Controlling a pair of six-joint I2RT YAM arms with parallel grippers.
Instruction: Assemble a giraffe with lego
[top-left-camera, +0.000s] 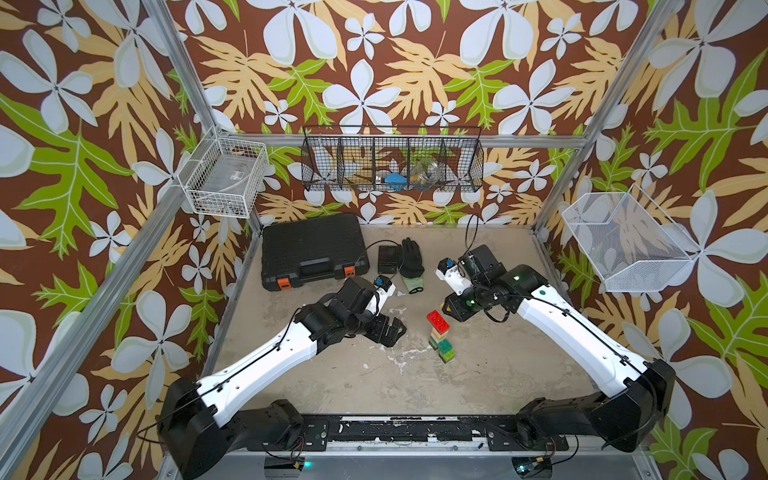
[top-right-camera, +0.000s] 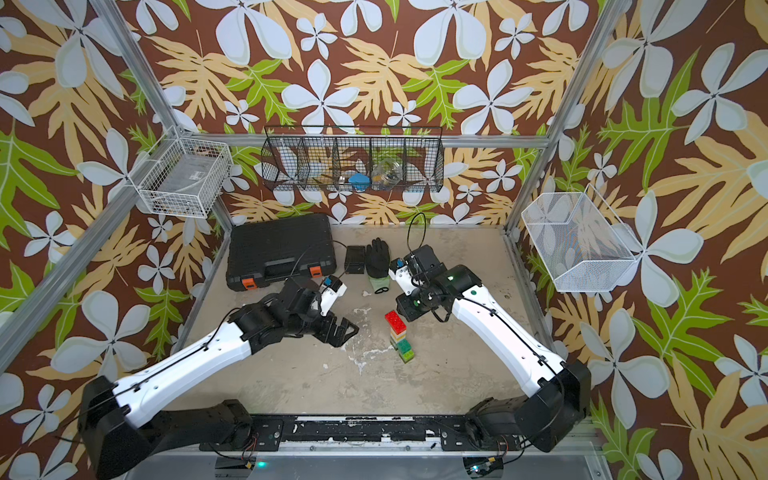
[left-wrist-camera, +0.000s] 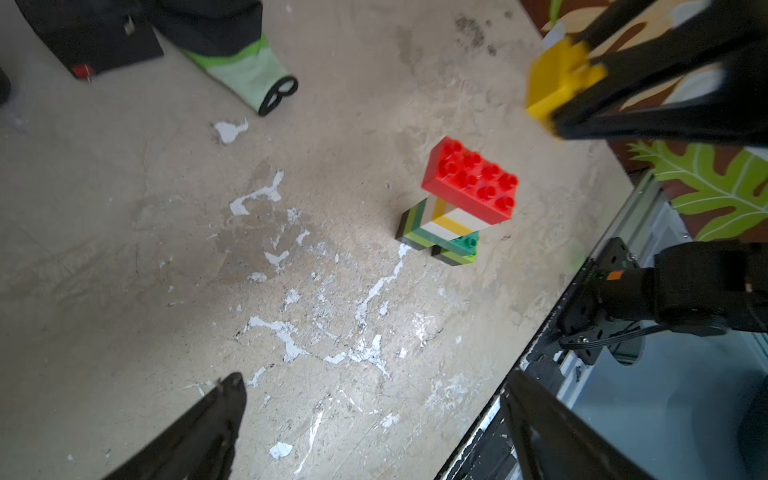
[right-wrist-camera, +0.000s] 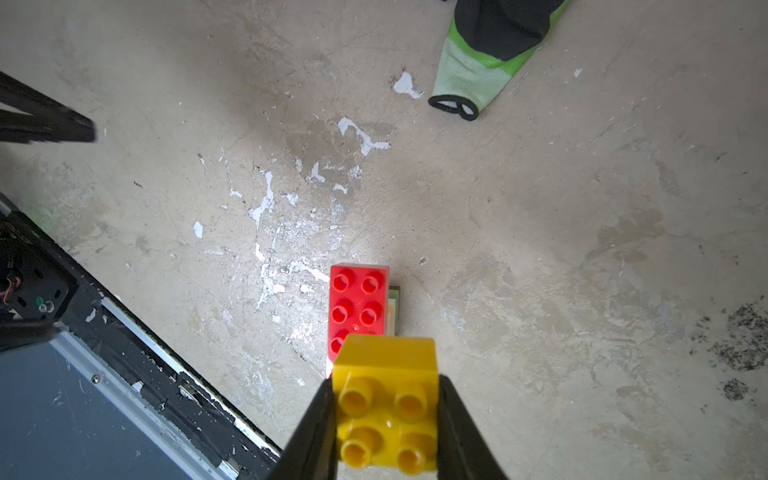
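A partly built brick figure stands mid-table, its layers green, white and yellow under a red brick (left-wrist-camera: 469, 181) on top. Low green bricks (top-left-camera: 445, 352) make up its base at the front. My right gripper is shut on a yellow brick (right-wrist-camera: 386, 400), studs facing the camera, held above the table and apart from the figure, to its right and rear. In the right wrist view the yellow brick covers part of the red one. Left of the figure, my left gripper is open, with bare table between its fingers.
Behind the figure lie a black-and-green glove (top-left-camera: 411, 260) and a small black box (top-left-camera: 389, 258). A black toolbox (top-left-camera: 313, 249) stands at the back left. Wire baskets hang on the walls. The table in front of the figure is clear.
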